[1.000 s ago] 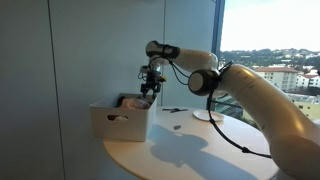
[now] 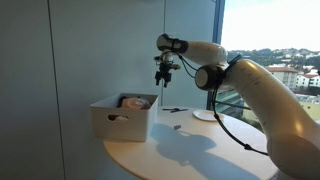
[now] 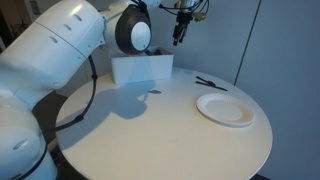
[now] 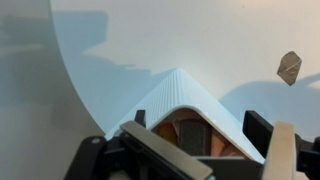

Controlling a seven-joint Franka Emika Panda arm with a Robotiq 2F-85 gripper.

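Note:
Open and empty, my gripper (image 2: 163,81) hangs above the table close to the back right of the white bin (image 2: 122,125). The wrist view has the gripper with its fingers wide apart over a corner of the bin (image 4: 178,85). Several things lie inside the bin, including a pinkish one (image 2: 135,102); the wrist view shows only dark and reddish-brown parts of them. On the table lies a small grey-brown piece (image 4: 289,67), apart from the gripper.
A white plate (image 3: 226,110) rests on the round white table (image 3: 150,145). Dark utensils (image 3: 211,83) lie behind it. A grey wall (image 2: 90,50) stands close behind the bin. The table's front is clear.
My gripper has moved right and slightly up, from over the bin's back right corner to beyond it. The bin and the table things have stayed put.

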